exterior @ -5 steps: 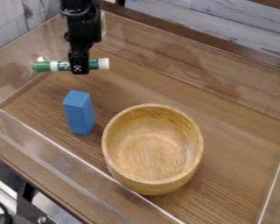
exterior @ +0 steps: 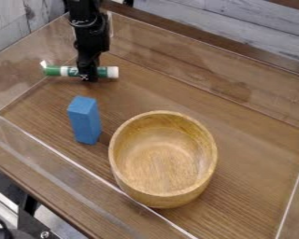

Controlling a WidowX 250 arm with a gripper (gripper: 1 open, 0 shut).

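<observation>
A green tube with white ends (exterior: 107, 71) lies horizontally on the wooden table at the upper left. My black gripper (exterior: 87, 73) reaches down from the top onto the tube's middle and is shut on it; the fingertips are dark and partly hard to make out.
A blue block (exterior: 85, 119) stands below the tube, nearer the front. A large light wooden bowl (exterior: 164, 189) sits at the lower middle. The table's far right is clear. The table's edges show at the left and back.
The gripper and the green tube have moved a little to the right and down in the view, with the tube still in the gripper. The block and bowl have not moved.
</observation>
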